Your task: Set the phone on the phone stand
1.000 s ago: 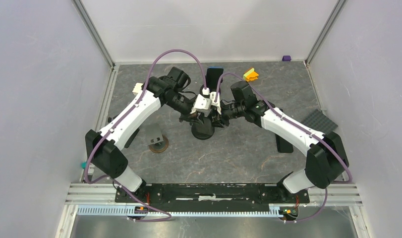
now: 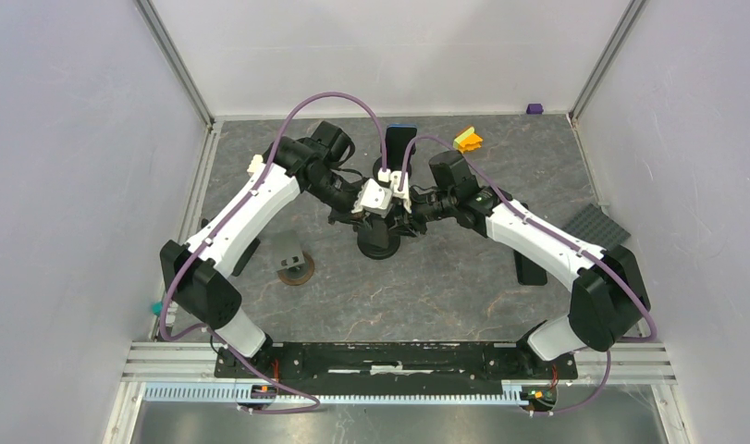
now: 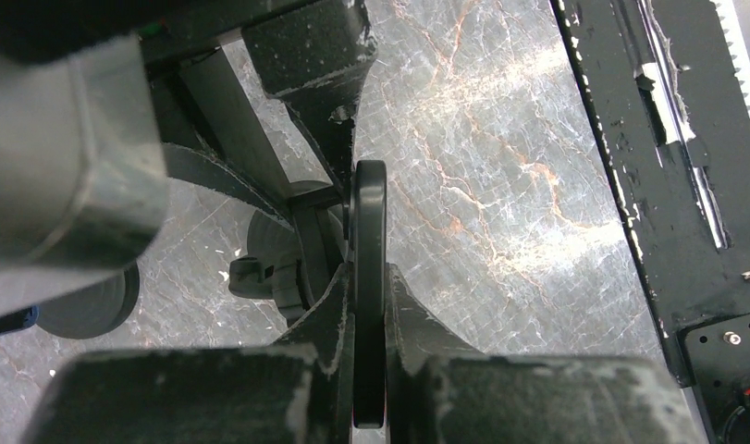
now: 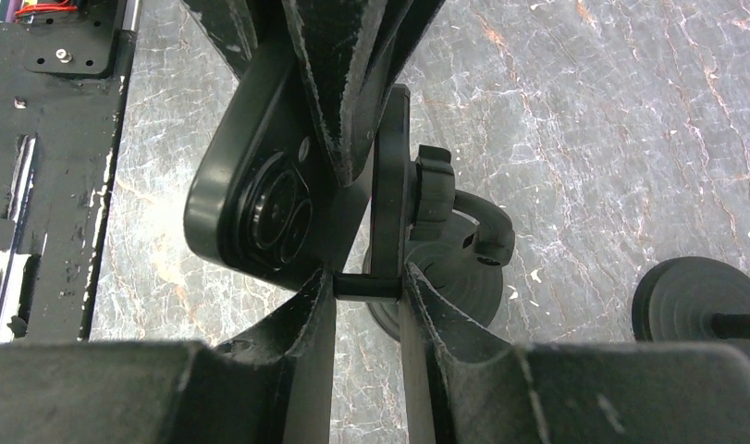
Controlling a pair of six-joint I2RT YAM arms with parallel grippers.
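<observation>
Both grippers meet over the black phone stand (image 2: 377, 242) at the centre. In the left wrist view a black phone (image 3: 369, 213) stands edge-on, held in my shut left gripper. In the right wrist view the phone's camera end (image 4: 260, 203) shows beside the stand's upright, with the stand's round base (image 4: 454, 287) below. My right gripper has its fingertips at a narrow dark bar, part open; whether it grips it is unclear. Much of the stand is hidden by the arms in the top view.
Another stand holding a phone (image 2: 400, 143) is at the back. A grey stand (image 2: 288, 254) is left of centre, a black phone (image 2: 530, 270) and grey mat (image 2: 596, 225) at right, a yellow object (image 2: 468, 141) at back right. The front middle is clear.
My left gripper has shifted very slightly over the last second; the right arm looks almost unmoved.
</observation>
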